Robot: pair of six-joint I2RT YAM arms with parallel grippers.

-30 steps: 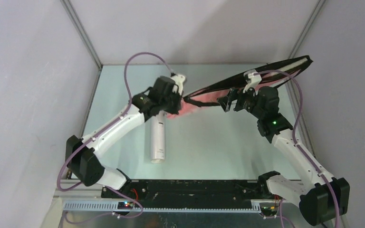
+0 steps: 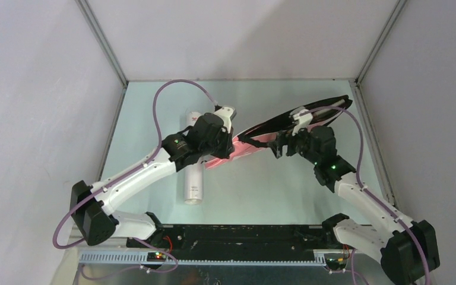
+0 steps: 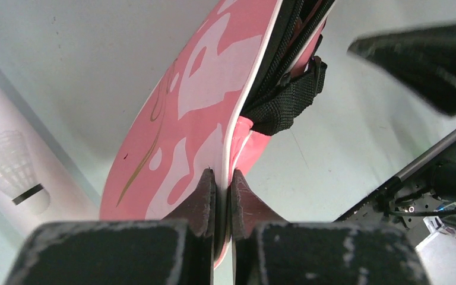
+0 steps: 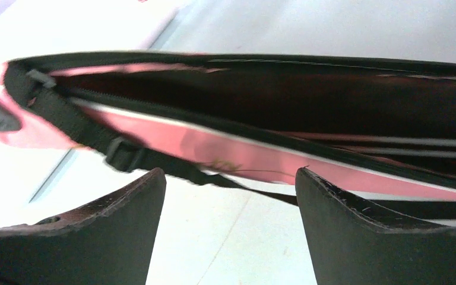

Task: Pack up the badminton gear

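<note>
A long pink racket bag [image 2: 243, 148] with black zipper edges and strap lies diagonally across the upper right of the table. My left gripper is shut on the bag's white-piped edge at its left end. My right gripper is part open beside the bag's middle, its fingers apart over the table near the black strap [image 4: 154, 163], which appears behind them in the blurred right wrist view. A white shuttlecock tube [image 2: 193, 187] lies upright in the frame, lengthwise front to back, left of the bag and partly under my left arm.
Walls bound the table [image 2: 255, 196] at back and sides. The front middle and left side of the table are clear. Both arms reach over the table's centre.
The bag has come toward the front from a second ago, with my left gripper. My right gripper moved left and toward the table's front over the last second.
</note>
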